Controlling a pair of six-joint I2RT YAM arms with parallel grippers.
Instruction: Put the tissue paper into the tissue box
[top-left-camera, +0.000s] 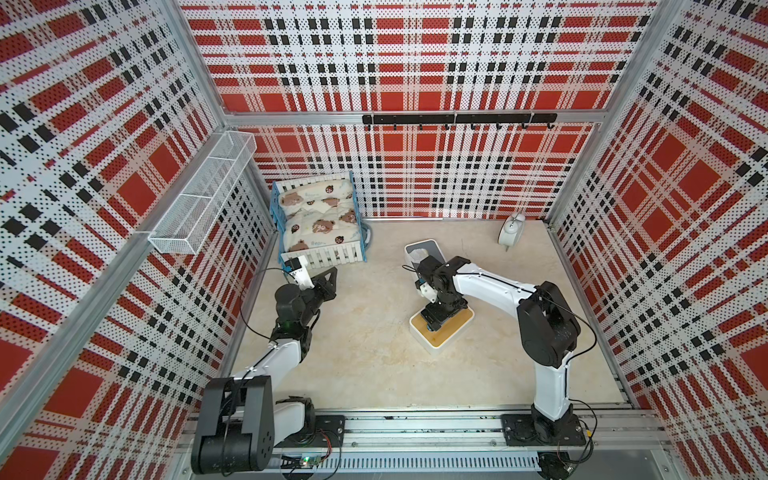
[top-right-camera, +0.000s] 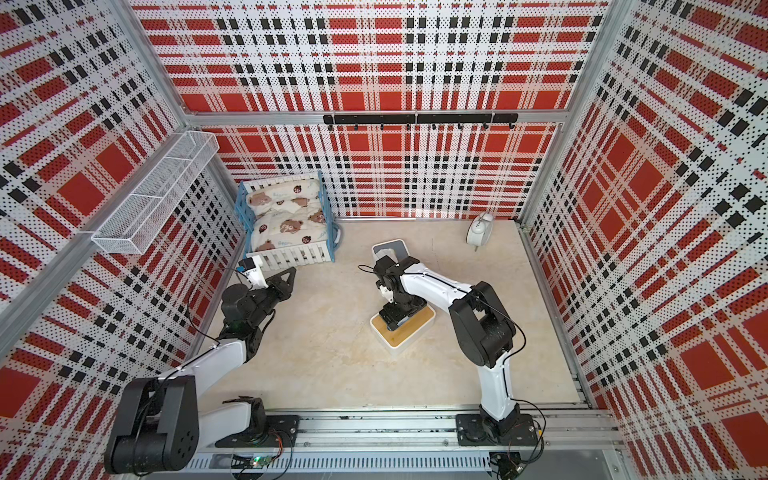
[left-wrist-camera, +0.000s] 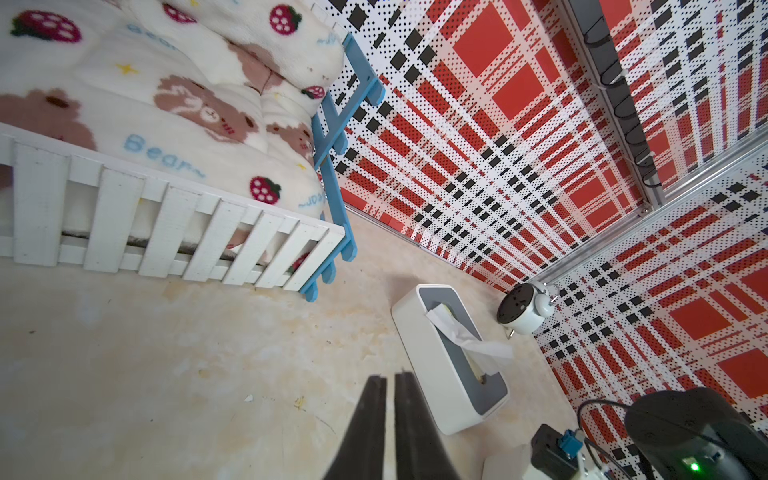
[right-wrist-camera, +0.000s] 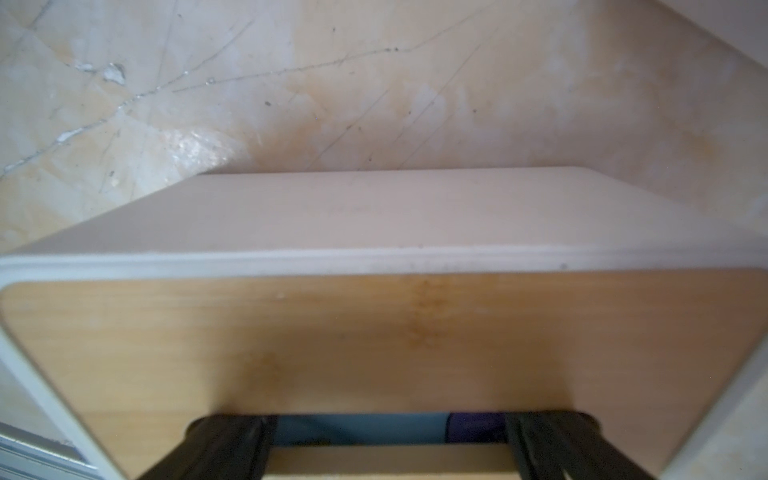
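A white box with a bamboo lid (top-left-camera: 453, 326) sits mid-table; my right gripper is open over it, its fingertips at the ends of the lid's slot (right-wrist-camera: 352, 428), which shows blue and purple inside. Behind it stands a white box with a grey top (left-wrist-camera: 432, 376), a piece of white tissue (left-wrist-camera: 464, 336) lying in its opening. My left gripper is at the left of the table, in front of the crib, its blurred fingertips close together; I see nothing clear between them.
A toy crib with a bear-print quilt (top-left-camera: 318, 216) stands back left, an alarm clock (top-left-camera: 510, 232) back right. A white wire basket (top-left-camera: 200, 192) hangs on the left wall. The table between the crib and the boxes is clear.
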